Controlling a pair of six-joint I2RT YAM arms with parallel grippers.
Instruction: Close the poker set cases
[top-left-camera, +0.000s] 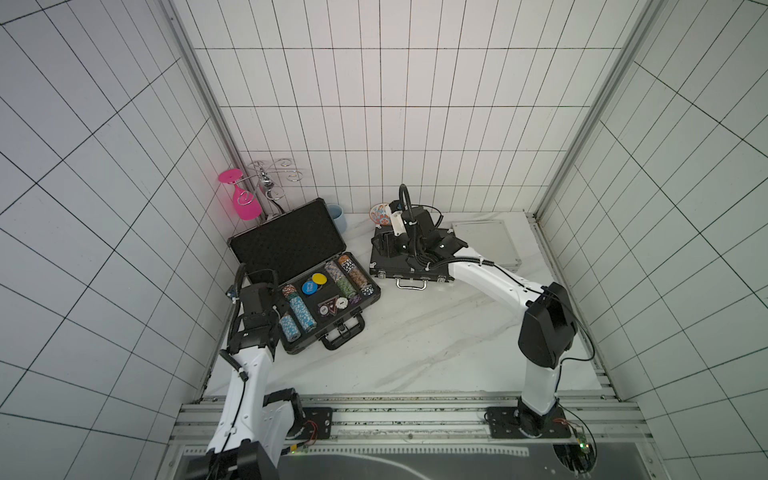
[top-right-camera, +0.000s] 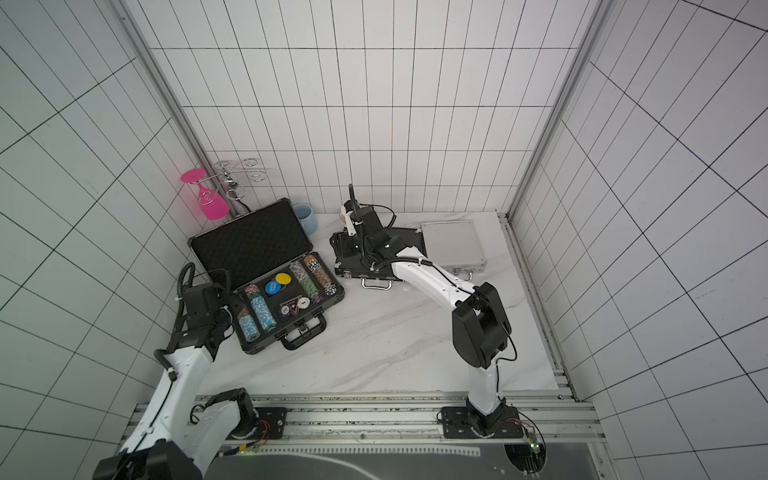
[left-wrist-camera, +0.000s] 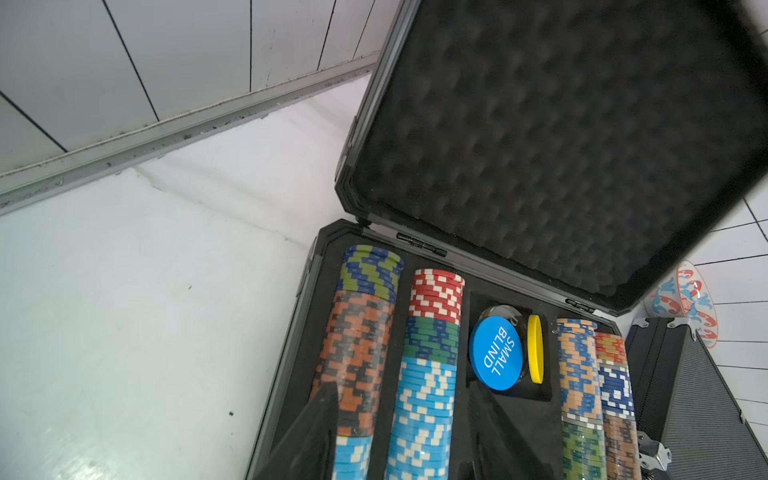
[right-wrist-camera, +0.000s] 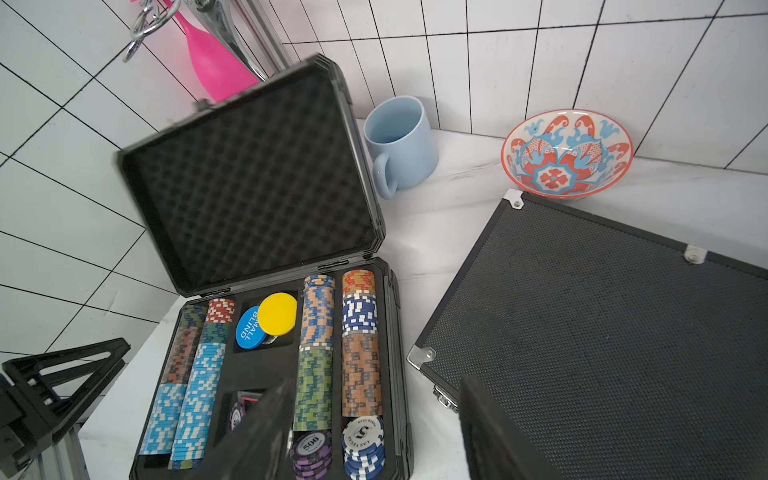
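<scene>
An open black poker case (top-left-camera: 326, 320) stands at the left, its lid (right-wrist-camera: 248, 180) raised and leaning back, foam showing, with chip stacks, blue and yellow buttons inside. My left gripper is open over the case's left chip rows, nothing visible between its fingers. My right gripper stands open above the gap between that case and a shut black case (right-wrist-camera: 592, 336) in the middle, which my arm partly hides in the top views. A shut silver case (top-right-camera: 452, 240) lies right of the black one.
A blue mug (right-wrist-camera: 404, 140) and patterned bowl (right-wrist-camera: 566, 156) stand along the back. A metal rack with a pink glass (top-left-camera: 244, 200) stands in the back-left corner. The front middle of the table (top-left-camera: 440, 344) is clear.
</scene>
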